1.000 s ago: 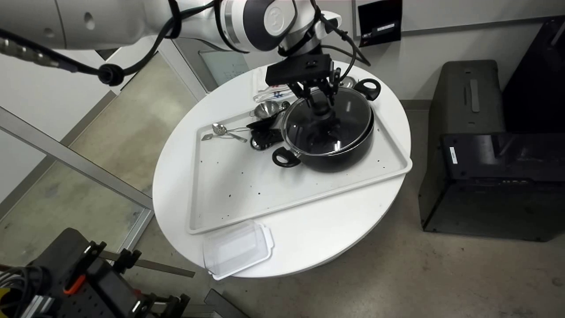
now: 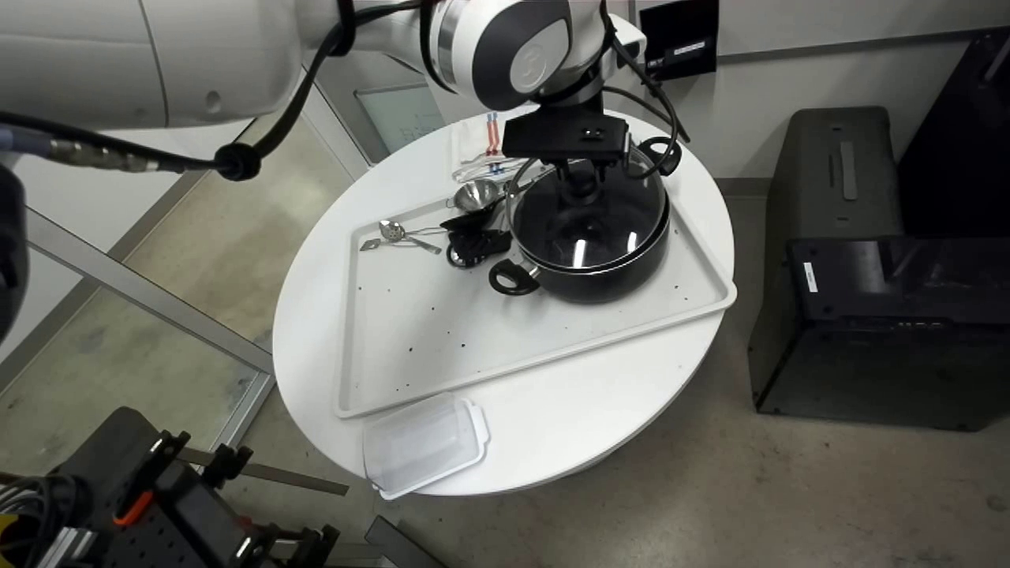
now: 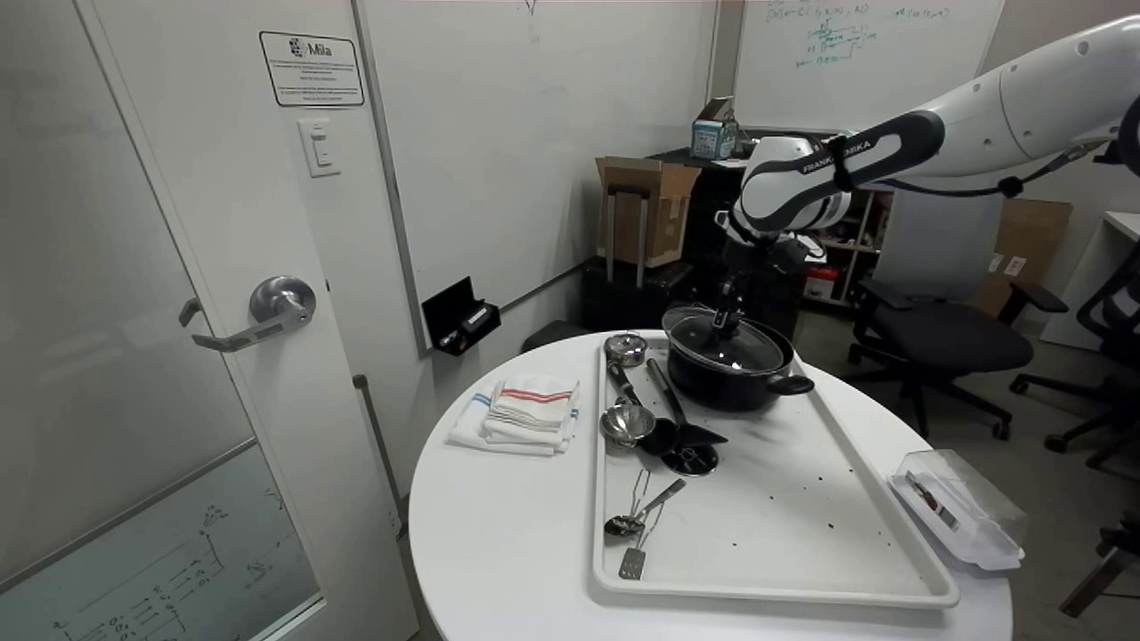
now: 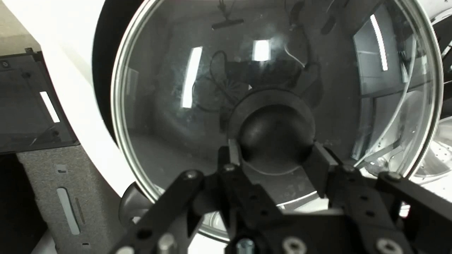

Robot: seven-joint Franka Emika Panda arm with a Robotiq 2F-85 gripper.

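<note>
A glass lid (image 2: 554, 222) with a metal rim and a black knob (image 4: 275, 137) is at the black pot (image 2: 592, 285). In the wrist view, my gripper has one finger on each side of that knob and is shut on it. The lid looks tilted and off-centre over the pot in exterior view 2, part of the pot's opening showing behind it. Whether the lid's edge still touches the pot is hard to tell. Two black side handles stick out from the pot, which stands in the light tray (image 2: 426, 322).
Left of the pot lie black utensils (image 2: 473, 244), a steel strainer (image 3: 627, 424) and small metal tools (image 3: 632, 561). Folded towels (image 3: 524, 411) rest on the table beside the tray. A clear plastic container (image 2: 426, 443) sits at the table edge. The tray's near part is mostly bare.
My arm and gripper have shifted slightly to the right in exterior view 1, and the wrist stands straighter.
</note>
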